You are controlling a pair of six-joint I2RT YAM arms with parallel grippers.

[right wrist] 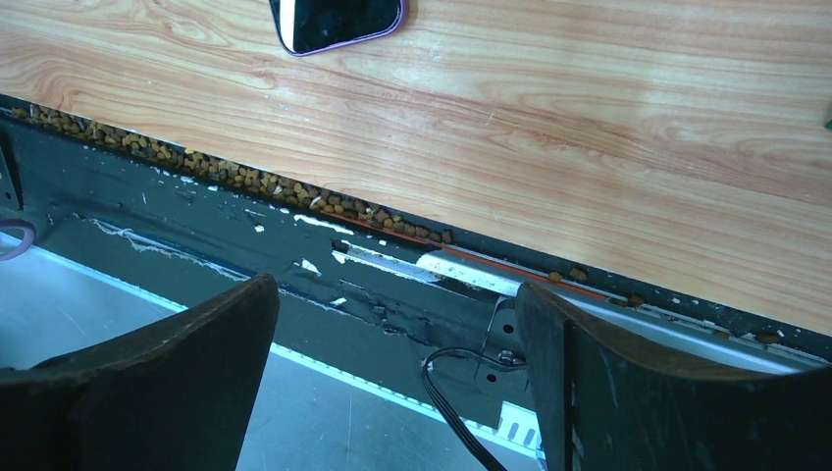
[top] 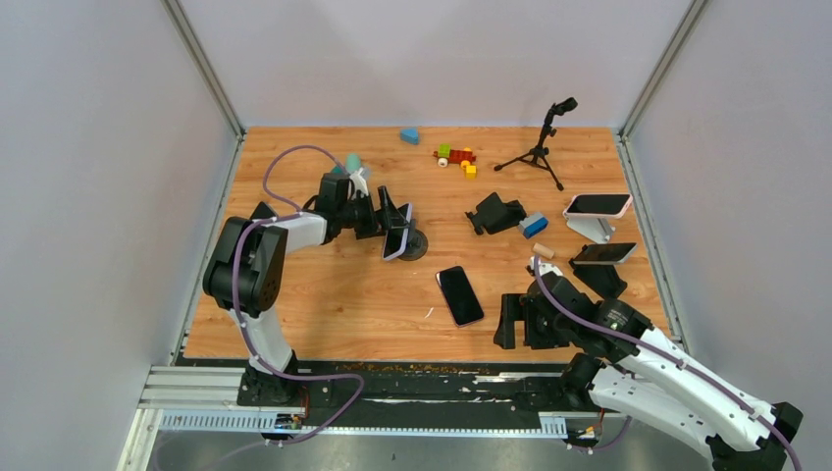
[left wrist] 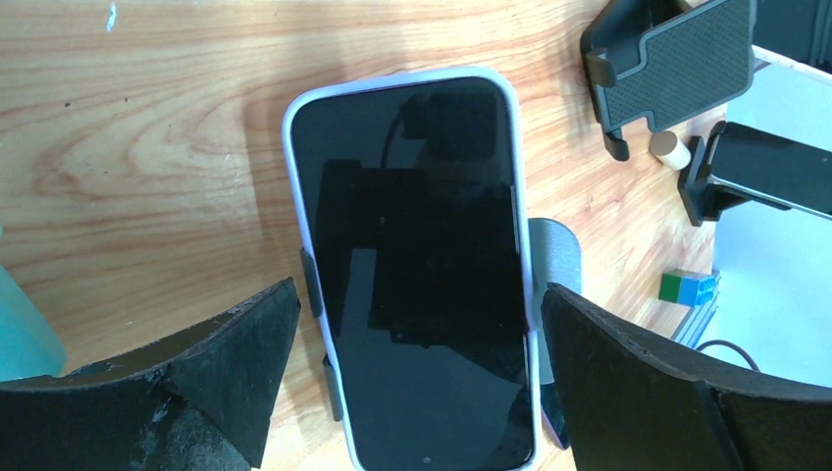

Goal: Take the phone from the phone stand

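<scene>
A dark-screened phone with a pale lilac rim [left wrist: 417,255] leans on a round-based black stand [top: 416,245], left of the table's middle. Small dark clips of the stand show along the phone's left edge in the left wrist view. My left gripper [top: 383,218] is open at this phone. Its fingers [left wrist: 628,388] stand on either side of the phone, one near the right edge, the other with a gap to the left edge. My right gripper [top: 520,322] is open over the table's front edge, nothing between its fingers.
Another phone [top: 459,295] lies flat mid-table. On the right, two phones [top: 598,205] rest on stands beside an empty black stand [top: 495,213]. A tripod [top: 538,147] and toy blocks [top: 454,156] stand at the back. Bare wood lies front left.
</scene>
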